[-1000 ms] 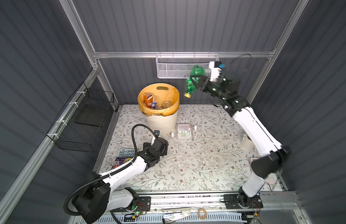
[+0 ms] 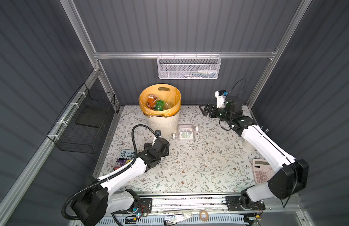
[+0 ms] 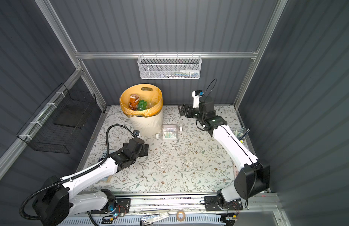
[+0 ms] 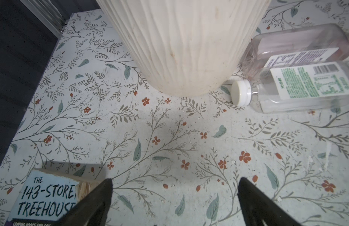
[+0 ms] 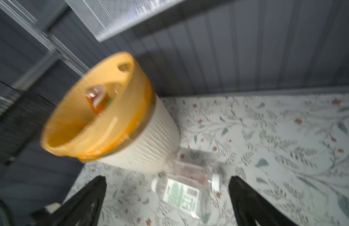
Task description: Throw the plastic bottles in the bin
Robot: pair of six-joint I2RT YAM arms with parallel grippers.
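The bin (image 2: 163, 124) has an orange liner and holds several bottles, among them an orange one (image 2: 151, 101) and a green one (image 2: 159, 105). Two clear plastic bottles lie side by side right of its base, one nearer (image 4: 310, 86), one behind (image 4: 295, 41). My left gripper is open, low over the table in front of the bin, left of those bottles. My right gripper is open with nothing between its fingers, raised right of the bin and above the bottles.
A book (image 4: 46, 195) lies at the left front. A wire basket (image 2: 82, 124) hangs on the left wall, a white mesh one (image 2: 188, 67) on the back. A calculator (image 2: 263, 171) and a pen holder (image 2: 247, 145) stand at the right. The middle front is clear.
The green bottle has left my right gripper and now shows inside the bin. The right arm has moved lower and to the right. The left arm has barely moved.
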